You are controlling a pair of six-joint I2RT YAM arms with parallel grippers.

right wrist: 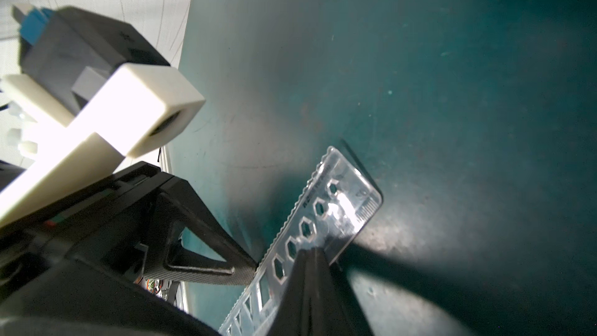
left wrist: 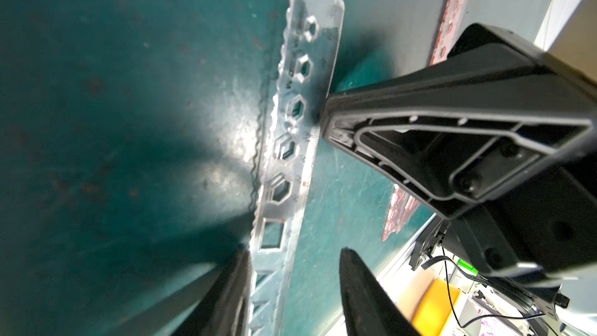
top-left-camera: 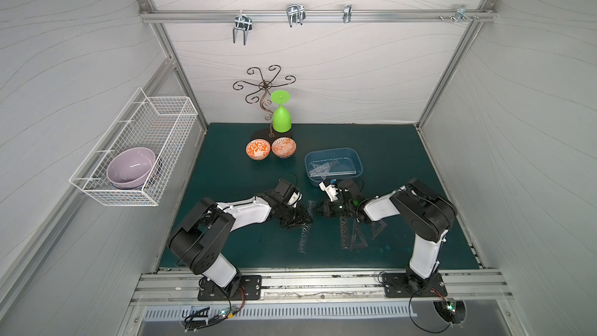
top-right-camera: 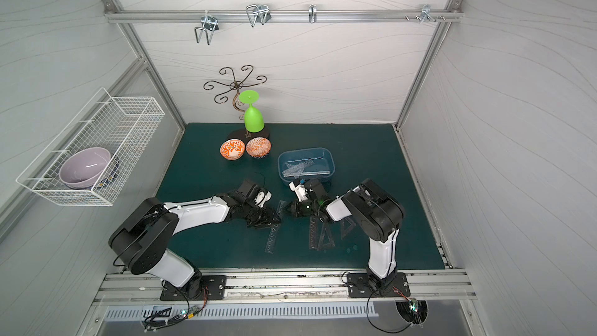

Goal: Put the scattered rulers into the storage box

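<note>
A clear ruler with cut-out shapes lies on the green table between my two arms, also in the top left view as a dark strip. My left gripper is part open over it, a finger on either side. My right gripper is shut; its fingertips overlap the ruler's side in the right wrist view, and I cannot tell whether they pinch it. Another straight ruler and two triangular ones lie partly below my right arm. Inside the blue storage box are several clear rulers.
Two orange bowls stand back left, before a green goblet on a dark stand. A wire basket with a purple bowl hangs on the left wall. Both grippers are very close together. The table's right side is clear.
</note>
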